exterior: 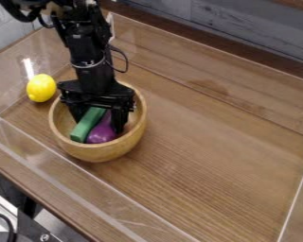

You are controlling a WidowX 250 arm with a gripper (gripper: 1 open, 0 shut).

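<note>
A wooden bowl [120, 142] stands on the table at the left of the camera view. In it lie a green long object [83, 127] and a purple round object [102, 134]. The black gripper [98, 107] is down inside the bowl's back part, over these objects. Its fingertips are hard to make out among them, so whether it is open or shut cannot be told.
A yellow object [42, 88] lies on the table left of the bowl. The wooden table [218, 142] is bare to the right. A grey plank surface runs along the back, beyond the table's edge.
</note>
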